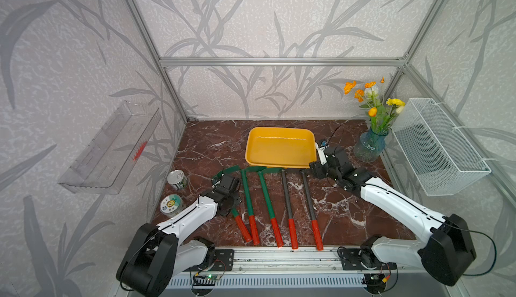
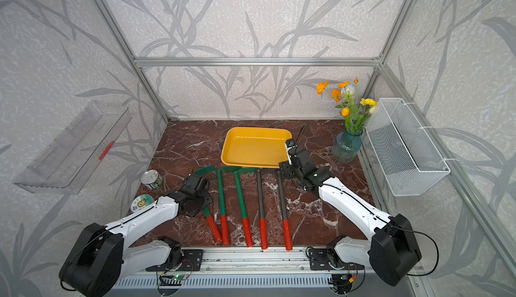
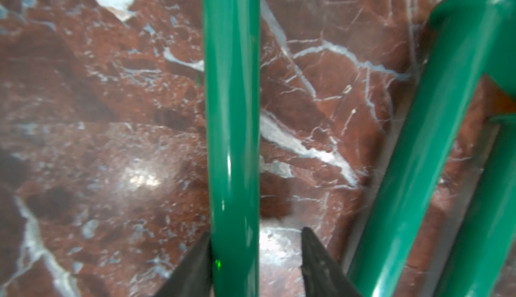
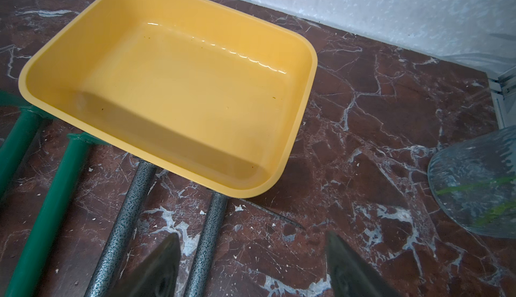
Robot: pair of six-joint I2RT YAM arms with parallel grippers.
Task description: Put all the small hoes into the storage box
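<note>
Small hoes lie in a row below the yellow tray [image 1: 279,146]: green-shafted ones [image 1: 267,200] and grey-shafted ones [image 1: 309,200], all with red grips. My left gripper is low over the leftmost green hoe [image 3: 232,109], its part-open fingers either side of the shaft, with a gap on the right. My right gripper hangs open near the tray's front-right corner, over grey shafts, nothing between its fingers.
A clear wall box [image 1: 107,152] is at the left, a white mesh basket [image 1: 435,146] at the right. A vase of flowers [image 1: 369,146] stands back right; two cans [image 1: 176,178] lie at left.
</note>
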